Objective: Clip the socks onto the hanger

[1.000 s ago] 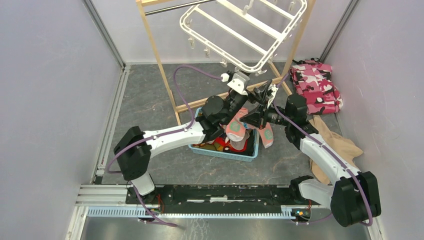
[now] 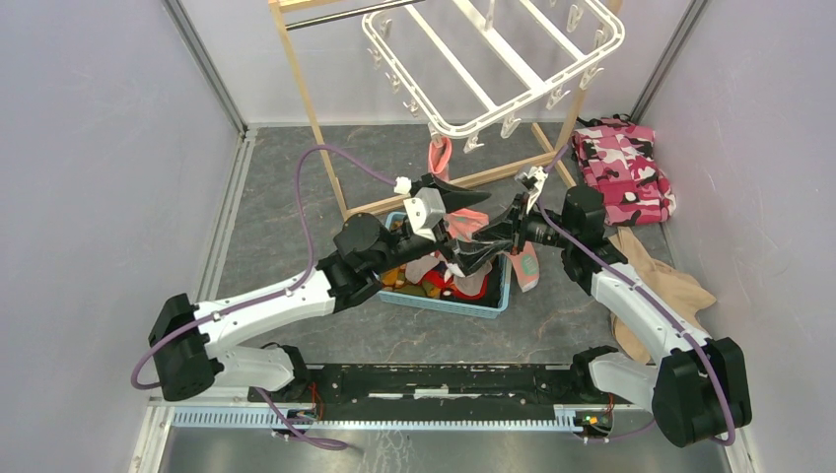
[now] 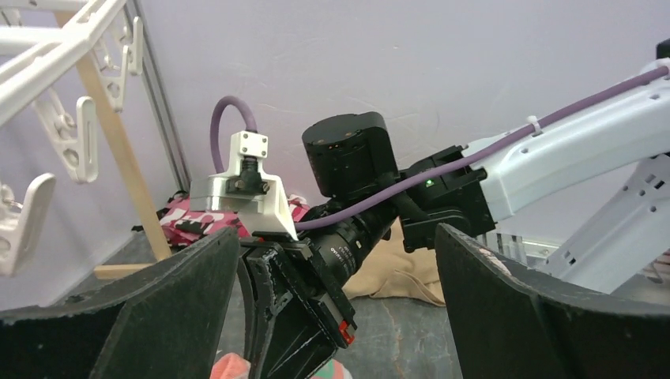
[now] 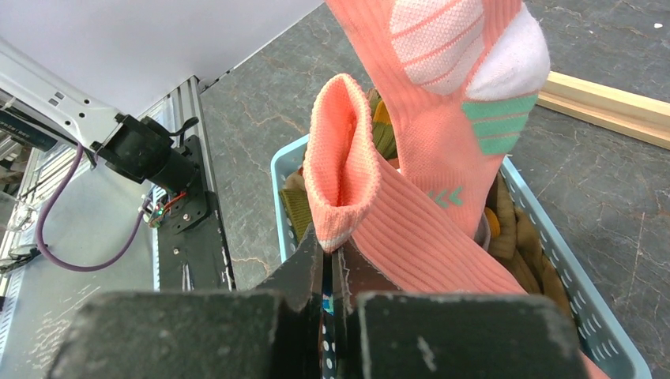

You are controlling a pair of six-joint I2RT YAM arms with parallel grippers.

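Note:
Overhead, the white clip hanger point(image 2: 513, 106) hangs tilted. A pink sock point(image 2: 440, 158) hangs beneath its near corner, at a clip. My right gripper is shut on the cuff edge of a second pink sock point(image 4: 343, 158); the cuff gapes open above the fingertips, and its ribbed leg trails to the lower right. Beyond it hangs a pink sock foot point(image 4: 454, 103) with white and green patches. My left gripper is open and empty, its dark fingers point(image 3: 170, 304) spread wide, with the right gripper's body visible beyond them.
On the floor below stands a blue basket point(image 2: 441, 304) of mixed socks. The hanger is framed by a wooden stand point(image 2: 308, 99). A pink camouflage bag point(image 2: 623, 169) and a tan cloth point(image 2: 656, 276) lie at the right. Empty clips point(image 3: 79, 138) line the hanger's rim.
My left gripper has drawn back leftward from the hanger's near corner and opened. A sock now hangs there. The hanger has swung a little; the right arm has stayed in place.

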